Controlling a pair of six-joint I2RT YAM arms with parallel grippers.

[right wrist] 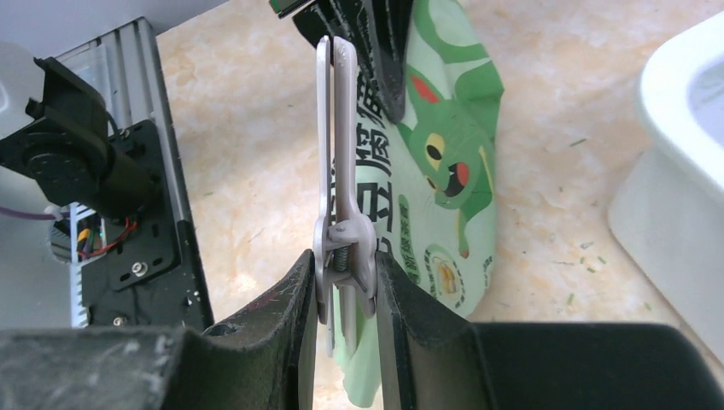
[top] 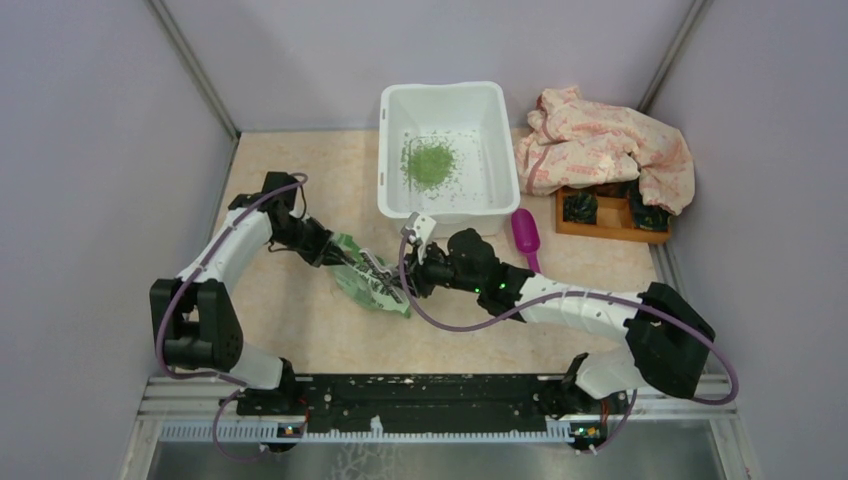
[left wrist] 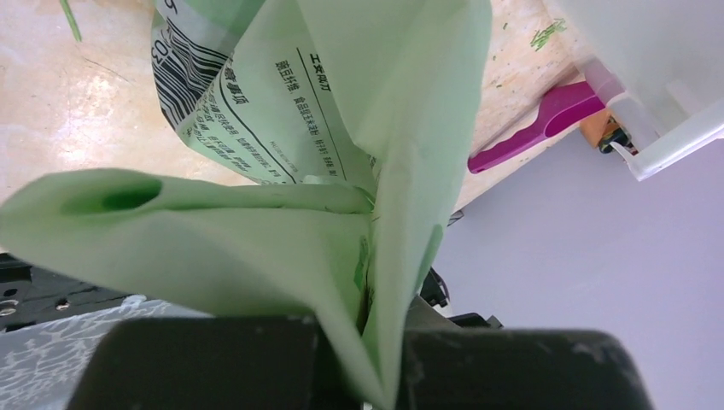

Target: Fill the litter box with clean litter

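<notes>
A pale green litter bag [top: 358, 285] with printed text and a cartoon lies on the table in front of the white litter box [top: 390, 100], which holds a patch of green litter. My left gripper is shut on the gathered plastic at the bag's end. My right gripper is shut on a pale clip [right wrist: 346, 154], held lengthwise over the bag, close beside the left gripper's fingers in the right wrist view.
A magenta scoop [top: 525, 230] lies right of the box. At the back right, a wooden tray [top: 600, 228] with dark packets sits partly under a pink patterned cloth [top: 610, 140]. Bare table lies left and in front.
</notes>
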